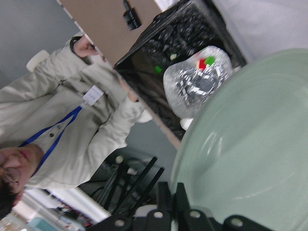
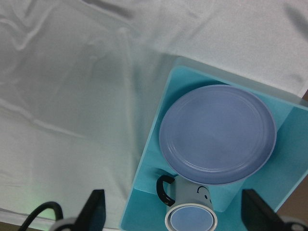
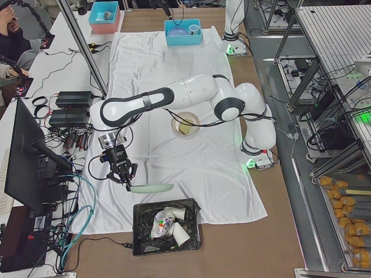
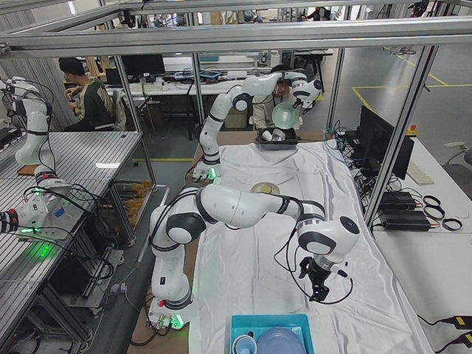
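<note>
A pale green plate [image 3: 152,188] is gripped at its rim by my left gripper [image 3: 128,182], held near a black lined bin [image 1: 144,72] containing crumpled foil packaging [image 1: 192,84] and white cups or paper [image 3: 180,233]. In the camera right view the plate [image 4: 285,116] appears raised above that bin. My right gripper stands open over a turquoise basket [image 2: 149,159] holding a blue plate [image 2: 216,134] and a smiley-faced mug [image 2: 190,202].
A dish with yellowish contents [image 3: 184,127] sits mid-table on the white cloth [image 3: 156,69], partly behind the left arm. A monitor [image 3: 32,168] and cables line one side; a seated person is beyond the bin.
</note>
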